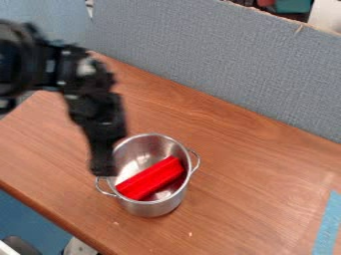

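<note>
A silver two-handled pot stands on the wooden table. Inside it lies a red block, tilted diagonally. My black gripper, blurred by motion, hangs at the pot's left rim, outside or just over it; its fingers are too smeared to show how far apart they stand.
A grey padded wall runs along the back. The right half of the table is clear, with a strip of blue tape near the right edge. The table's left edge drops to a blue area.
</note>
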